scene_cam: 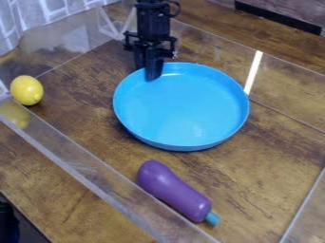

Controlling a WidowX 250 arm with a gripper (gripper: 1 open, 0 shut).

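Note:
My black gripper [152,66] reaches down from the top centre to the back left rim of a shallow blue plate [184,109] on the wooden table. Its fingertips are dark and small, so I cannot tell how far apart they stand or whether the rim lies between them. A yellow lemon-like object [27,90] lies at the left, and a purple eggplant-like object [174,190] with a teal tip lies at the front, below the plate.
Clear walls [79,163] run along the left and front left of the work area. Bare wood [273,152] is free right of the plate and between the plate and the purple object.

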